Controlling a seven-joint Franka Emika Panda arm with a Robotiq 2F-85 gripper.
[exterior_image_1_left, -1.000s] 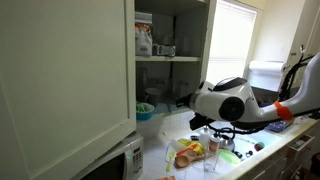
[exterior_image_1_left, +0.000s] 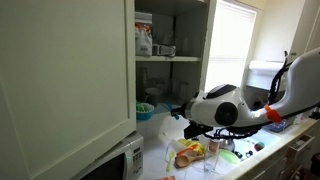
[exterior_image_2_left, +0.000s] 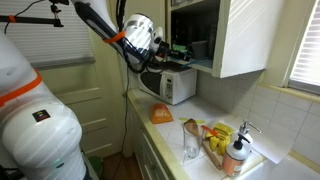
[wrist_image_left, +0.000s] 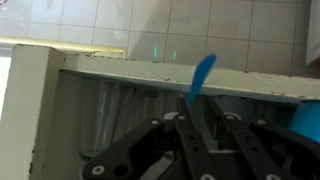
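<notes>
A slim blue utensil-like object (wrist_image_left: 203, 75) sticks up from between the dark fingers of my gripper in the wrist view; the gripper is shut on it. Its lower end is hidden by the fingers. From exterior view 1, a small blue spot (exterior_image_1_left: 175, 117) shows at my gripper (exterior_image_1_left: 180, 110), beside the open cabinet's lower shelf. Exterior view 2 has my gripper (exterior_image_2_left: 182, 50) at the cabinet opening, its fingers too small to make out.
The shelf's pale front edge (wrist_image_left: 180, 74) crosses the wrist view, with clear ribbed containers (wrist_image_left: 115, 110) behind it and a teal container (wrist_image_left: 306, 120) at right. A blue bowl (exterior_image_1_left: 145, 111) stands on the shelf. Below, the counter holds a soap bottle (exterior_image_2_left: 235, 155) and yellow items (exterior_image_2_left: 222, 132).
The arm has dipped slightly near the cabinet. A blue spot now shows at the gripper in exterior view 1, where it was not clear before.
</notes>
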